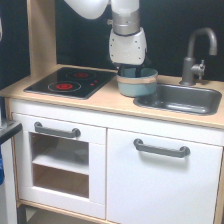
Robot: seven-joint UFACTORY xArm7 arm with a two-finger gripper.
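Observation:
A grey-blue pot (138, 88) is at the left edge of the sink, on or just over the wooden counter; whether it touches the surface is hard to tell. From above, the white arm reaches down with its gripper (130, 71) at the pot's back left rim. The dark fingers are small and partly lost against the dark backsplash, so their opening and any hold on the rim cannot be made out.
Left of the pot lies a black stove top (71, 83) with red burner rings. On the right are a sink (185, 98) and a tall grey faucet (196, 55). Two grey handles (161, 149) stick out from the white cabinet fronts. Bare counter runs along the front.

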